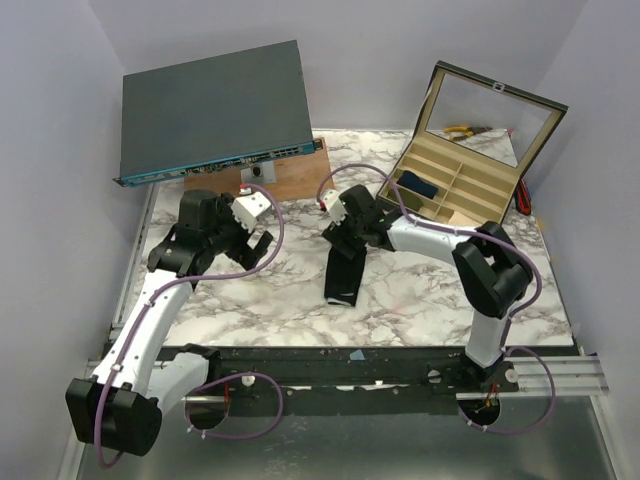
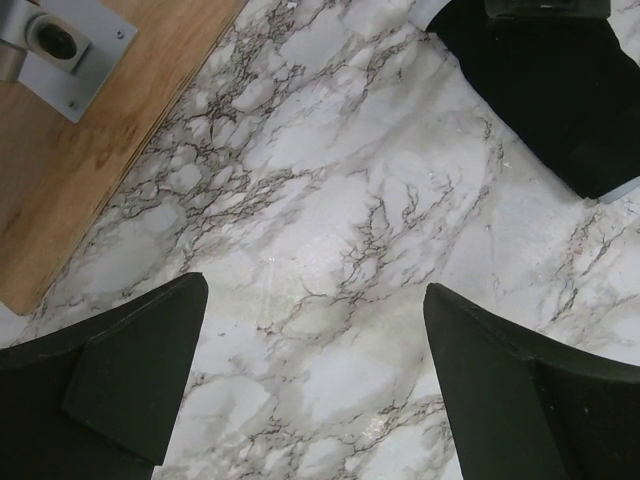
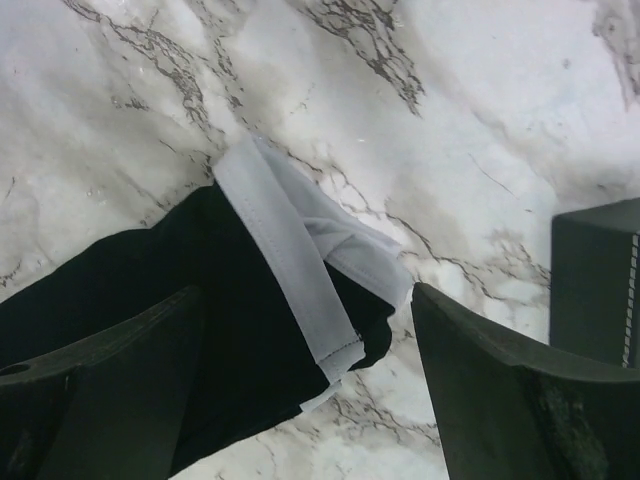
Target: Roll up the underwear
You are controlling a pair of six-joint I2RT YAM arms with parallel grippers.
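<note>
The black underwear lies on the marble table in the middle, a long flat piece with a pale band at its front end in the top view. In the right wrist view its end shows a grey waistband, folded over. My right gripper is just above that cloth, its fingers apart, one on each side of it; whether they touch it is unclear. My left gripper stands open over bare marble to the left; in the left wrist view the underwear appears at upper right.
A wooden board with a network switch stands at the back left. An open compartment box holding folded cloths is at the back right. The table's front and right are clear.
</note>
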